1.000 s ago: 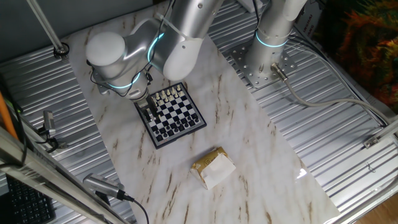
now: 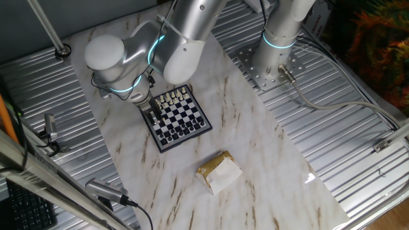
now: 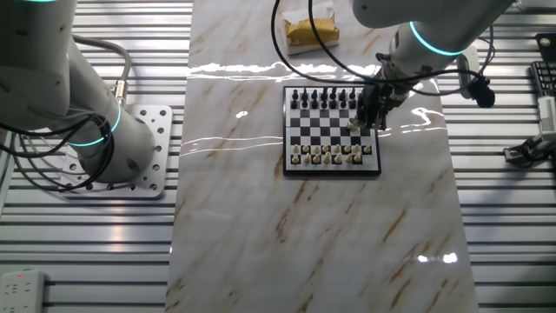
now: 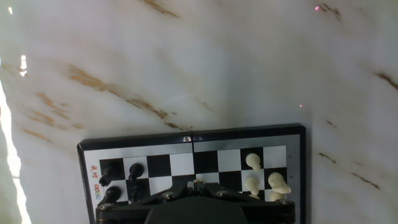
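A chessboard (image 2: 177, 118) with black and white squares lies on the marble table, with black pieces (image 3: 323, 97) along one side and white pieces (image 3: 330, 156) along the other. My gripper is low over the board's edge, its dark fingertips close together with a small pale bit between them. One white piece (image 3: 354, 126) stands out from its rows, right at the fingertips in exterior view 2. Its base is hard to make out, so whether it touches the board does not show. The gripper body covers much of the board in the wrist view.
A gold and white packet (image 2: 219, 172) lies on the table, apart from the board on its black-piece side. Several pieces stand close to the fingers. The marble table (image 3: 261, 235) is bare beyond the white pieces.
The arm's wrist has shifted very slightly to the left in exterior view 1. The board, its pieces and the packet look the same.
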